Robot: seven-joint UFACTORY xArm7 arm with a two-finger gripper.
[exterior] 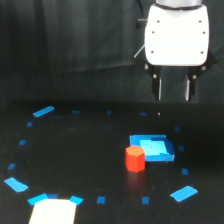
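My gripper [174,88] hangs open at the upper right, below a white housing, with nothing visible between its dark fingers. Below it on the black surface stands a red hexagonal block [135,158], just in front of and partly overlapping a blue square tray [163,142] that has a lighter cyan patch inside. A cream square [52,213] with blue tape at its edges lies at the lower left.
Cyan tape strips [16,185] and small blue squares mark the dark surface around the objects. The middle and left of the surface are mostly clear. A dark curtain fills the back.
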